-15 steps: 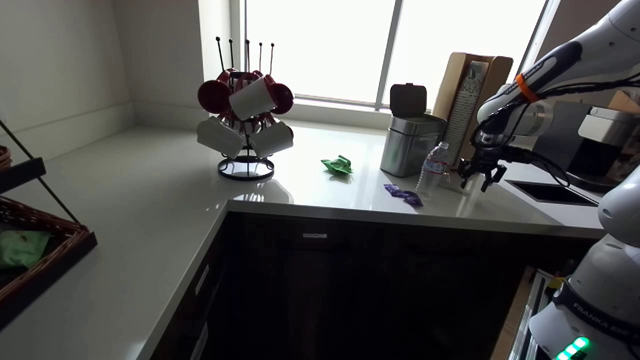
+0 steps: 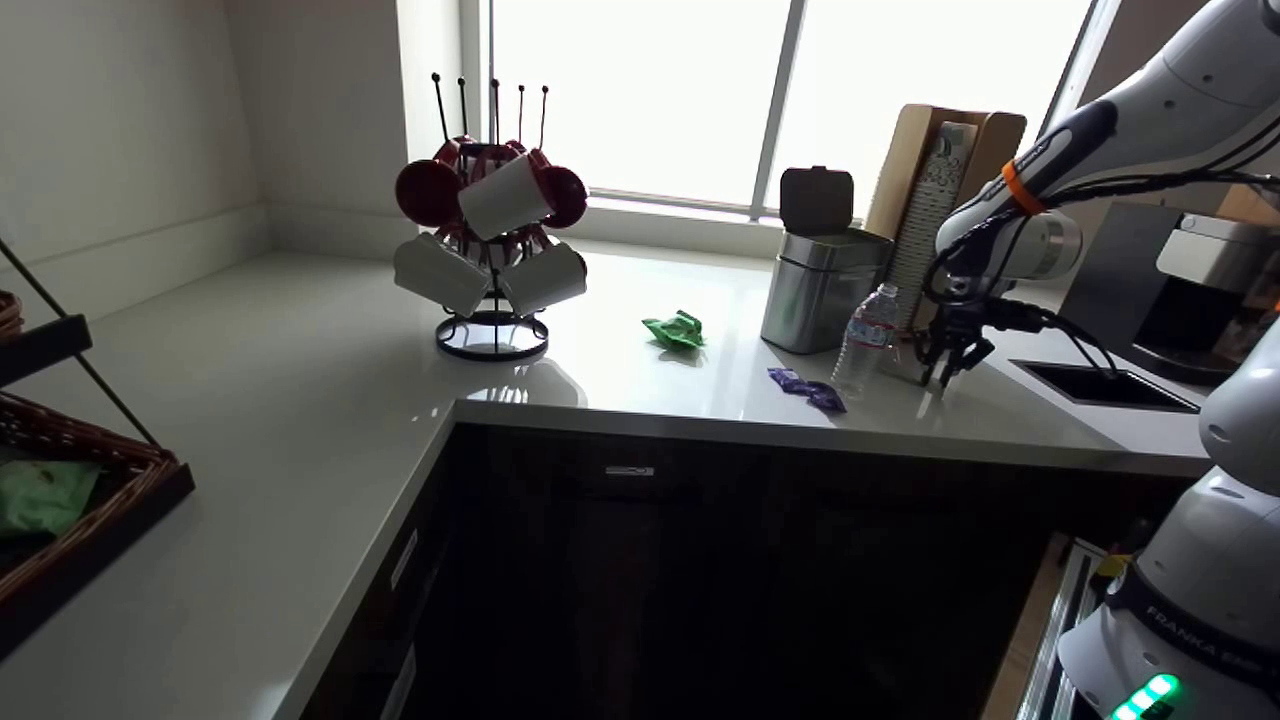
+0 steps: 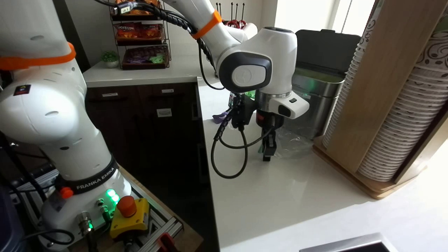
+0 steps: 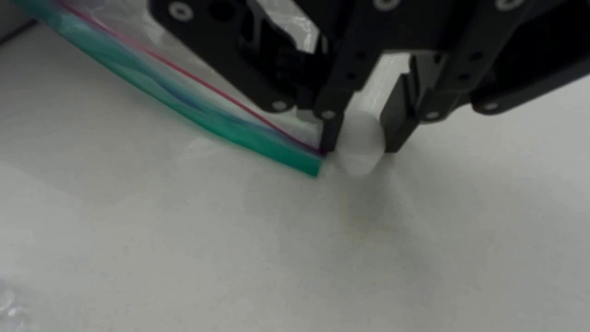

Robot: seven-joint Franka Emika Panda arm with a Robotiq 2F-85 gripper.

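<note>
In the wrist view, my gripper has a pale, rounded translucent piece [image 4: 359, 130] between its fingertips. It is shut on that piece, which I cannot name for certain. Against the left finger lies the corner of a clear plastic bag [image 4: 215, 119] with a teal strip and a red line. In exterior view 2 the gripper [image 3: 267, 154] points down at the counter, beside the crumpled clear bag [image 3: 292, 145]. Exterior view 1 shows the gripper [image 2: 936, 378] low over the counter, right of the plastic bottle [image 2: 866, 342].
A steel bin [image 2: 819, 294] with its lid up stands behind the bottle, and a wooden cup holder [image 3: 367, 96] is close by. Purple wrapper [image 2: 806, 390] and green packet [image 2: 677, 330] lie to the left. The counter [image 3: 268, 201] is bare toward the sink [image 3: 357, 245].
My arm has come down and slightly left in exterior view 1. The fingers, wide apart one second ago, are now closer together and lower at the counter. Bottle and wrappers have stayed put.
</note>
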